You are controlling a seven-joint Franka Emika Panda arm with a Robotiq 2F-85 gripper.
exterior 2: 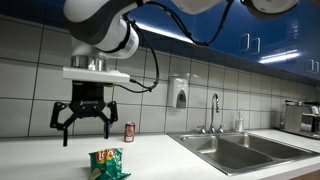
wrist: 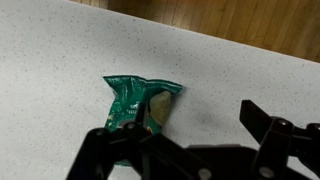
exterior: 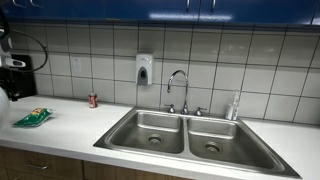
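Observation:
A green bag (wrist: pixel 135 104) lies flat on the white counter, with a tan patch showing on it. The same green bag (exterior 2: pixel 106 163) sits near the front edge in exterior view 2, and at far left in exterior view 1 as a green bag (exterior: pixel 34 117). My gripper (exterior 2: pixel 83 127) hangs above the counter close to the bag, fingers wide apart and nothing between them. From the wrist, the open gripper covers the bag's lower part. Only a piece of the arm shows at the left edge of exterior view 1.
A red can (exterior: pixel 93 101) stands at the back against the tiles. To its right are a double sink (exterior: pixel 190 137), a faucet (exterior: pixel 178 85), a wall dispenser (exterior: pixel 144 69) and a bottle (exterior: pixel 233 106). Bare counter lies between bag and sink.

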